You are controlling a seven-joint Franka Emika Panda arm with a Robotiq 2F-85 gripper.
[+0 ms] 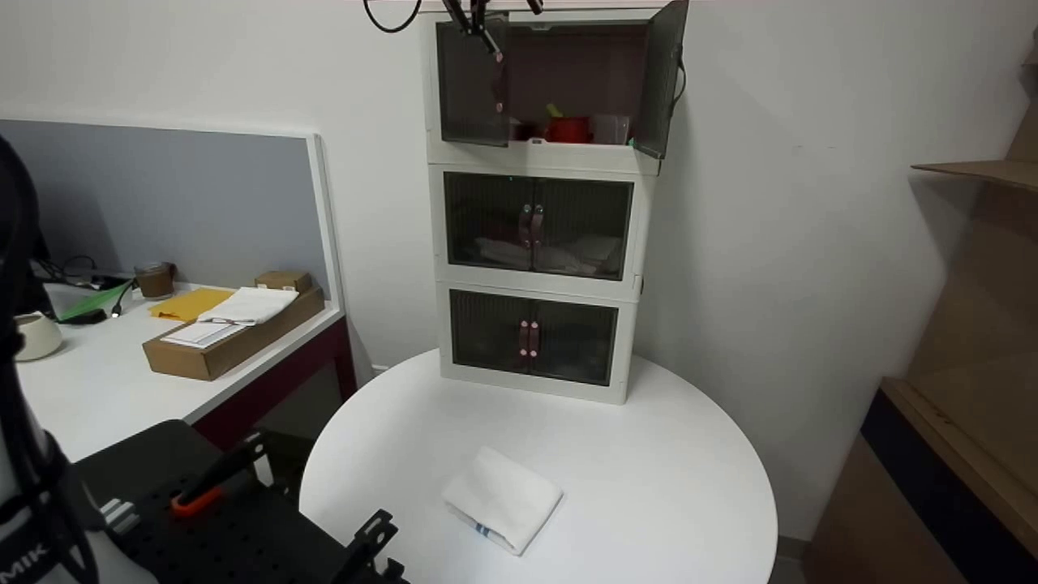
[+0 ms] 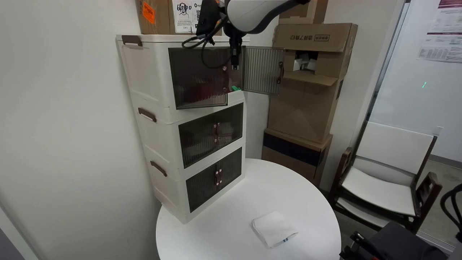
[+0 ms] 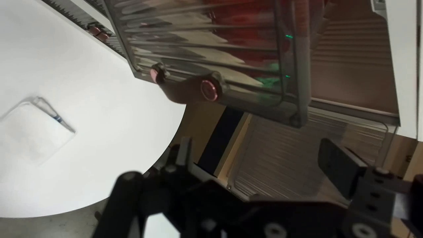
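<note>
A white three-tier cabinet [image 1: 537,278] stands at the back of a round white table [image 1: 671,467]. Its top left door [image 1: 472,83] is partly swung out, while the top right door [image 1: 666,78] stands wide. Inside the top tier sit a red container [image 1: 570,130] and a clear one [image 1: 611,128]. My gripper is open and empty, its fingers wide apart. In the second exterior view the gripper [image 2: 235,65] hangs close to the top doors; contact with either cannot be told. The left door's handle [image 3: 186,89] lies beyond my fingers in the wrist view.
A folded white cloth [image 1: 503,500] lies on the table. Cardboard boxes [image 2: 299,99] rise to the cabinet's right, and more stand on its top. Both lower tiers have their doors closed. Most of the tabletop is bare.
</note>
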